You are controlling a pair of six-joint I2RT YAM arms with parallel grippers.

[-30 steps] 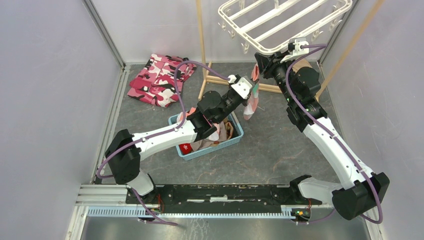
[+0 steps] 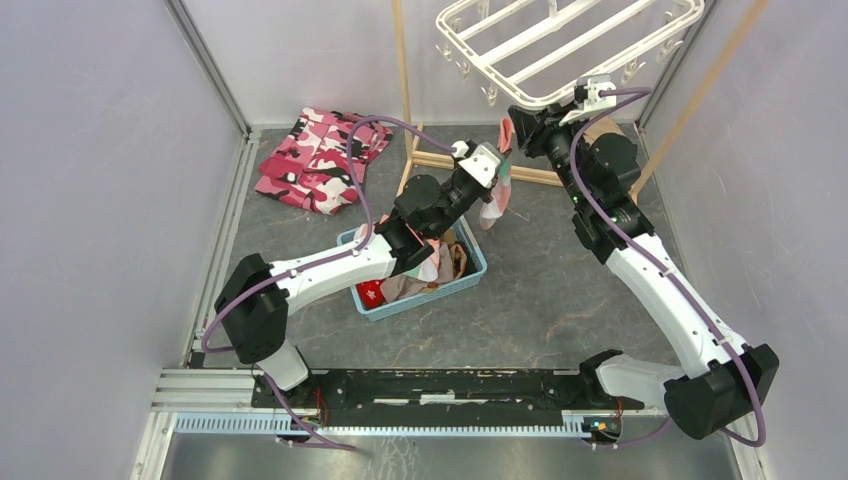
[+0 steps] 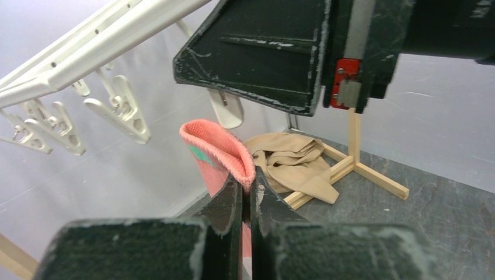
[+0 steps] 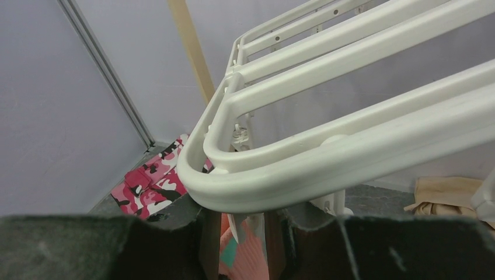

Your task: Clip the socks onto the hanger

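Observation:
A pink sock (image 2: pixel 493 205) with a green patch hangs from my left gripper, which is shut on it below its folded top edge. That top edge stands up just under a white clip (image 3: pixel 226 109) of the hanger (image 2: pixel 535 103). My right gripper is at the hanger's near corner, shut on this clip, whose lower tip shows between its fingers. In the right wrist view the sock (image 4: pixel 248 254) appears behind the clip. Whether sock and clip touch, I cannot tell.
Other empty clips (image 3: pixel 125 109) dangle from the hanger's side. A blue basket (image 2: pixel 425 297) with more socks sits below my left arm. Pink camouflage cloth (image 2: pixel 322 160) lies at the back left, beige cloth (image 3: pixel 292 160) by the wooden stand (image 3: pixel 379 179).
My left gripper has shifted slightly left and toward the back, carrying the sock with it. The right arm has stayed in place at the hanger.

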